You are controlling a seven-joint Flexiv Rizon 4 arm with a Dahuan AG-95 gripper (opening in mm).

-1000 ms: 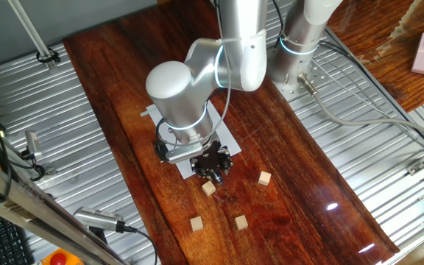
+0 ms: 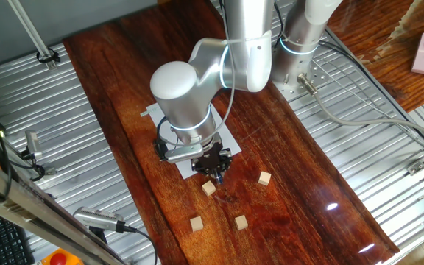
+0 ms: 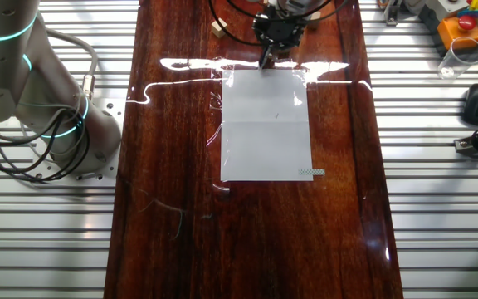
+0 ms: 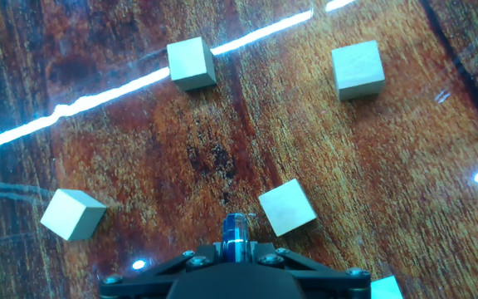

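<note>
Four pale wooden cubes lie apart on the dark table. In the wrist view, the nearest cube (image 4: 288,207) sits just right of my gripper, another cube (image 4: 74,214) lies to the left, and a far-left cube (image 4: 191,63) and a far-right cube (image 4: 358,70) are beyond. Part of a further pale block (image 4: 386,288) shows at the bottom right edge. My gripper's fingers are together, with nothing held between them. From exterior view 1, the gripper (image 2: 218,177) points down close by the nearest cube (image 2: 209,188).
A white sheet of paper (image 3: 265,124) lies flat on the table (image 3: 177,232), partly under the arm in exterior view 1. A small checkered strip (image 3: 312,172) sticks out at its corner. Bare wood surrounds the cubes.
Since a second ago, the arm has shifted slightly to the right in exterior view 1. It is hardly away from where it was about a second ago. The cubes stay where they were.
</note>
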